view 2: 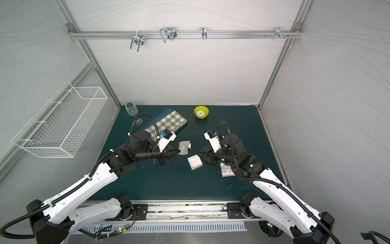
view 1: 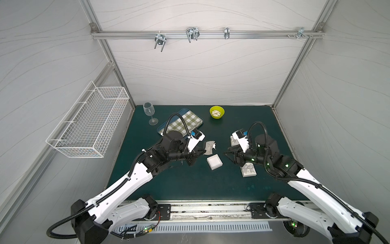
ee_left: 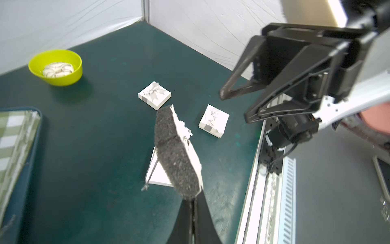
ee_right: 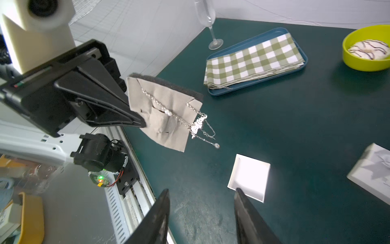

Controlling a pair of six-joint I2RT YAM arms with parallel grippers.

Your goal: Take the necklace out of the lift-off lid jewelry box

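My left gripper is shut on a beige-and-grey padded insert (ee_right: 162, 113), raised above the table. A silver necklace (ee_right: 198, 124) lies across the insert, with chain ends dangling past its edge. An open white box sits on the table below, nearly hidden behind the insert in the left wrist view. My right gripper stands apart from the insert, to its right, fingers open with nothing seen between them. Two white boxes with bows, a rear one (ee_left: 154, 97) and a front one (ee_left: 213, 122), lie to the right.
A blue tray (ee_right: 219, 91) with checked cloths is at the back left, beside a wine glass (ee_right: 205, 14). A yellow bowl (ee_left: 54, 79) stands at the back. A wire basket (view 1: 87, 122) hangs on the left wall.
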